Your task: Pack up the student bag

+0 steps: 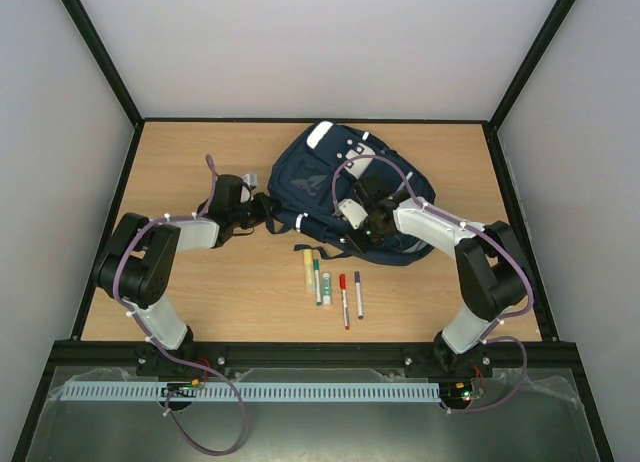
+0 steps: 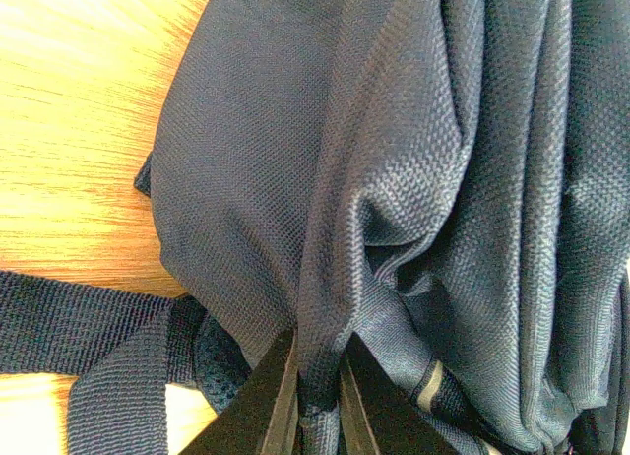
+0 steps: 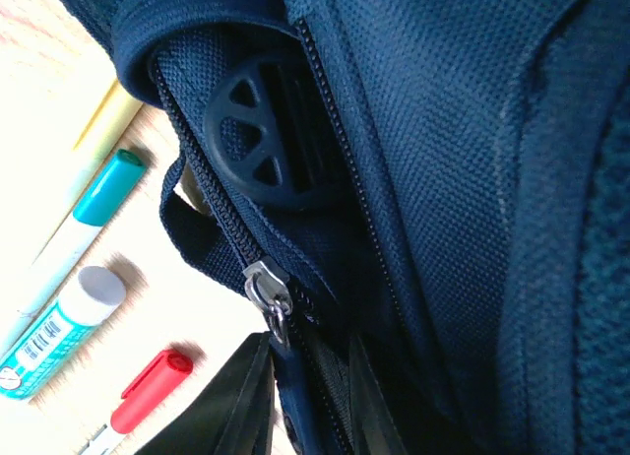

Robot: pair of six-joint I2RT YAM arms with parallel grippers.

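Note:
A navy backpack (image 1: 310, 167) lies on the wooden table. My left gripper is shut on a fold of its fabric at the bag's left end. My right gripper is part open at the bag's near edge, around a zipper pull (image 3: 271, 297) and the zipper strip. Below the bag lie a yellow tube (image 1: 308, 270), a teal marker (image 3: 106, 189), a glue stick (image 3: 59, 332), a red marker (image 3: 150, 391) and a purple marker (image 1: 358, 294).
The table (image 1: 180, 292) is clear at the lower left and upper left. Dark frame rails edge it, with walls behind and at both sides.

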